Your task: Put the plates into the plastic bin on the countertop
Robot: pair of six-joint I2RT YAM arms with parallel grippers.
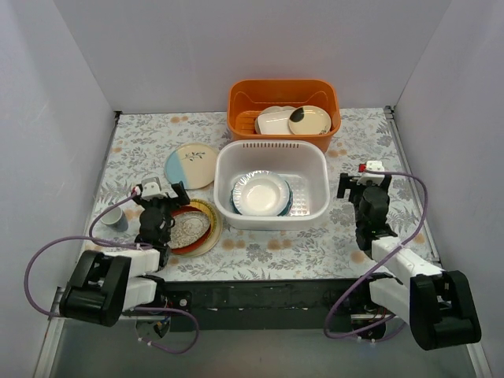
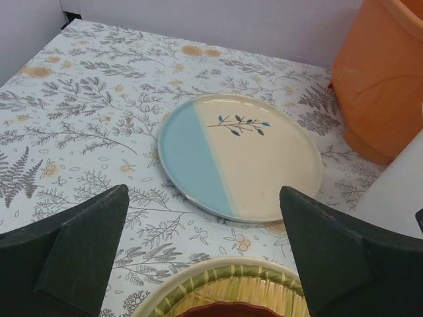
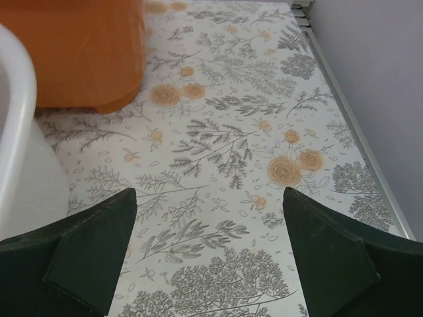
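Observation:
A white plastic bin [image 1: 307, 175] stands mid-counter, with a silver-rimmed white plate [image 1: 262, 194] on top of bluish ones inside it. Left of the bin lies a blue-and-cream plate [image 2: 258, 158], flat on the cloth. In front of it is a stack: a speckled plate [image 1: 189, 228] in a red dish [image 1: 197, 247], over a yellow woven-look plate [image 2: 228, 290]. My left gripper [image 1: 161, 189] is open above the left edge of that stack, nothing between its fingers. Open and empty too, my right gripper [image 1: 364, 180] hovers right of the bin over bare cloth.
Behind the white bin an orange bin [image 1: 283, 90] holds several pale plates [image 1: 309, 120]. A white cup [image 1: 114, 219] stands by the left edge. Patterned cloth [image 3: 211, 178] is clear on the right, up to the side wall [image 3: 377, 86].

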